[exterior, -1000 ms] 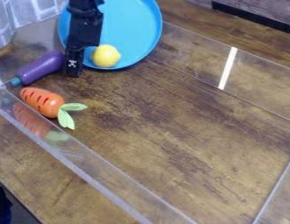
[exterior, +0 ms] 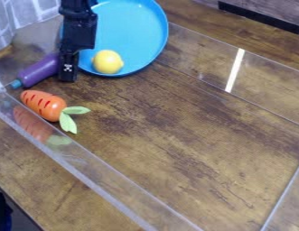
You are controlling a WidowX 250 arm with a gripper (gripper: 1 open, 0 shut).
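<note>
My black gripper (exterior: 67, 72) reaches down from the top left, its tips low by the left edge of the blue plate (exterior: 134, 32), right beside the purple eggplant (exterior: 41, 68). It looks shut; whether anything is between the fingers is hard to see. A yellow lemon (exterior: 108, 62) rests on the plate, right of the gripper. An orange carrot (exterior: 45, 106) with green leaves lies below the eggplant.
Clear walls (exterior: 127, 192) edge the wooden work surface on the left and right. The middle and right of the surface (exterior: 188, 126) are bare wood.
The gripper has shifted slightly left and down, toward the eggplant. The carrot looks about the same; the lemon and plate have shifted slightly toward the front.
</note>
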